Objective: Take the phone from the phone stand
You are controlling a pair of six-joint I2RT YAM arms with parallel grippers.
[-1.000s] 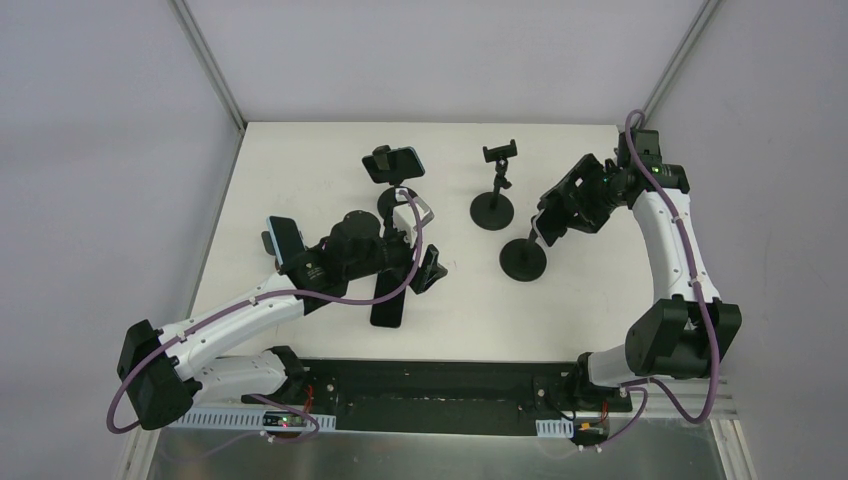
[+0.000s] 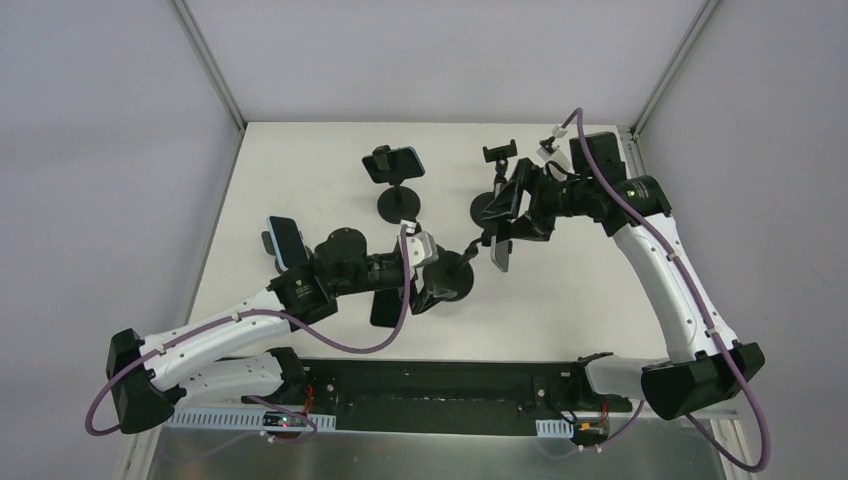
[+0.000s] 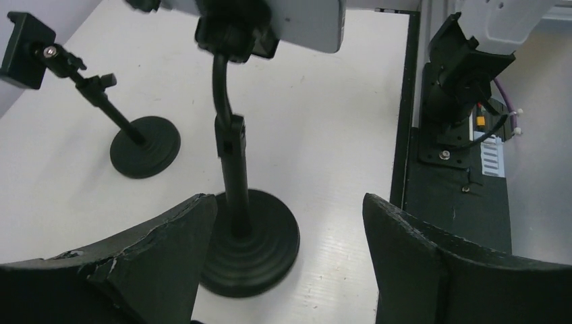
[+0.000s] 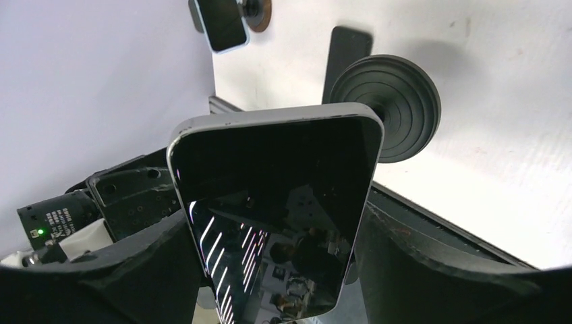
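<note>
My right gripper is shut on a phone (image 4: 270, 169), its dark glossy screen between the fingers. That phone is attached to a black phone stand with a round base (image 2: 455, 280). In the left wrist view the stand's pole (image 3: 234, 158) rises to the phone's pale underside (image 3: 310, 23) at the top edge; the base seems lifted off the table. My left gripper is open, its fingers well apart with nothing held. It points toward the stand's base from the left side in the top view.
An empty stand (image 2: 498, 152) is at the back right. Another stand holds a phone (image 2: 404, 163) at the back middle, and a third phone (image 2: 288, 242) is at the left. A flat black object (image 2: 384, 308) lies under my left arm. The table's front right is clear.
My right gripper has moved left, and the phone and its stand came along, toward my left gripper. The left gripper has shifted up slightly and turned a little toward the stand's base.
</note>
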